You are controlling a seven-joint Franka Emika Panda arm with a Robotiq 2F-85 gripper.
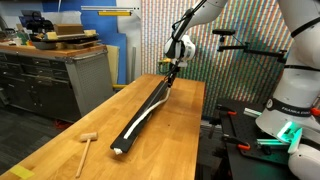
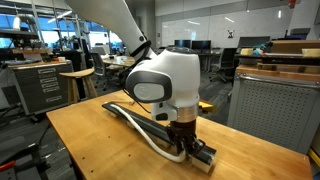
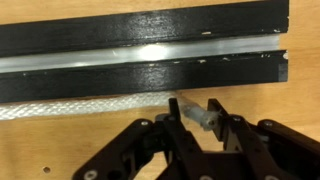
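Note:
A long black rail [image 1: 140,120] with a pale groove along its middle lies lengthwise on the wooden table. Beside its edge runs a white rope [image 3: 80,106], loosely curved in the second exterior view. My gripper is over the far end of the rail, just off its edge, with the fingers open. The rope's end reaches in between the fingertips, which stand apart around it. In the second exterior view the arm hides part of the rail [image 2: 203,156] and the rope's end.
A wooden mallet [image 1: 87,137] lies on the table at the near left. Grey drawer cabinets [image 1: 45,85] line the left side. To the right of the rail, the tabletop [image 1: 185,125] is mostly bare.

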